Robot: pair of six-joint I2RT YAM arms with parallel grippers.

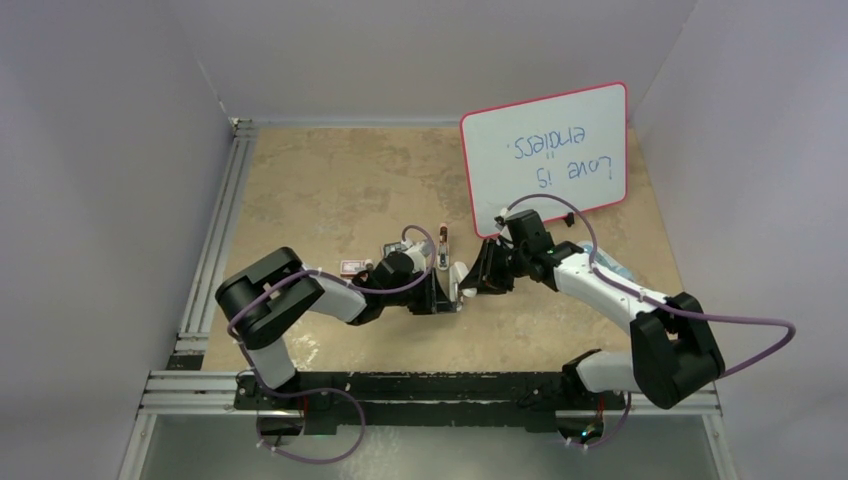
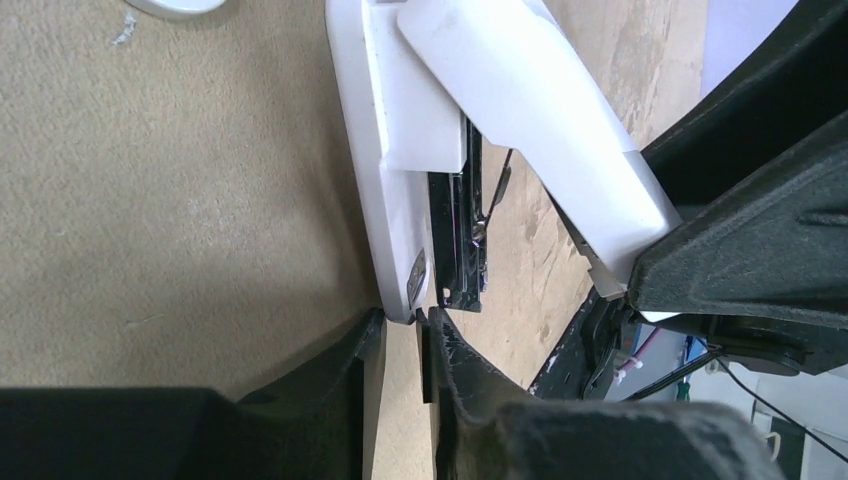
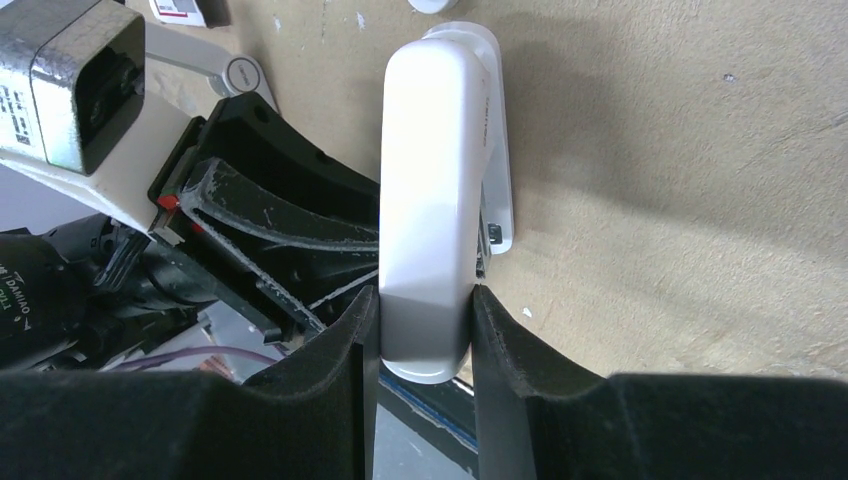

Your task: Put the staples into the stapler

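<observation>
The white stapler (image 1: 454,277) stands between my two grippers, its white top arm (image 2: 540,110) swung up from the white base (image 2: 378,215). A dark staple channel (image 2: 456,235) shows between them; whether staples lie in it cannot be seen. My right gripper is shut on the top arm near its end, a finger on each side. At the base's front end, my left gripper has a narrow gap between its fingers, with the base's tip between or just before them. Whether they press on it is unclear.
A small red-and-white box (image 1: 353,267) lies left of the stapler, partly behind my left arm. Behind the stapler lies a slim orange-and-grey tool (image 1: 443,246). A whiteboard (image 1: 546,160) takes up the back right. The back left of the table is bare.
</observation>
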